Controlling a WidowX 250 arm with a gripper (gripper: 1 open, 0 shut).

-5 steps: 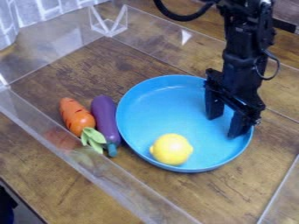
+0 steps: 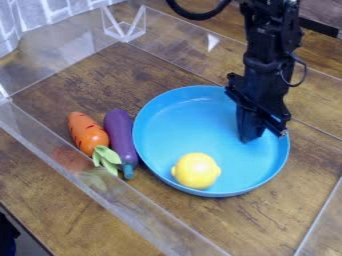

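My black gripper (image 2: 253,120) hangs over the right part of a blue plate (image 2: 181,128), its lower end at the rim; whether it is open or shut is hard to see. A yellow lemon-like toy (image 2: 197,170) rests on the plate's lower left. Outside the plate to the left lie a purple eggplant (image 2: 119,137) and an orange carrot (image 2: 87,133) with green leaves.
The wooden table (image 2: 94,70) is bare at the upper left and to the right of the plate. Clear plastic walls (image 2: 67,170) border the area.
My gripper has shifted slightly left and up since a second ago. The plate and toys look unmoved.
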